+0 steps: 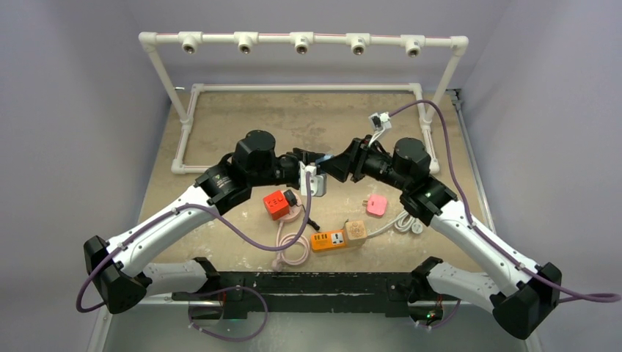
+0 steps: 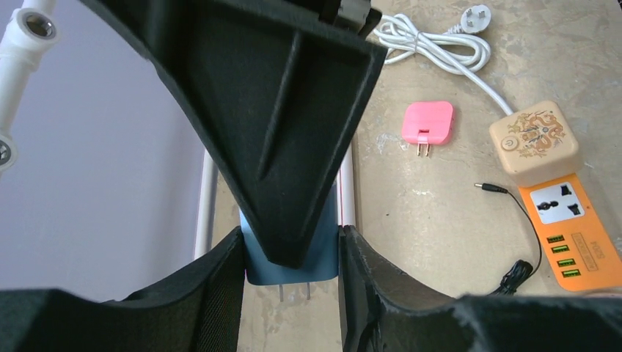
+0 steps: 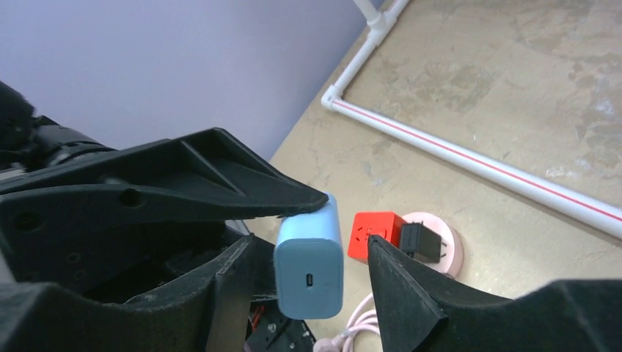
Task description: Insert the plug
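A light blue plug sits between the two grippers above the mat, its prongs hanging down in the left wrist view. My left gripper has its fingertips closed around the blue plug's sides. My right gripper stands open around the plug, fingertips apart from it on either side; one of its fingers also covers much of the left wrist view.
Below lie a red socket cube [image 1: 276,205], an orange power strip [image 1: 327,240] with a beige cube [image 1: 355,232], a pink plug [image 1: 375,205] and coiled cables. A white pipe frame [image 1: 308,88] surrounds the back of the mat.
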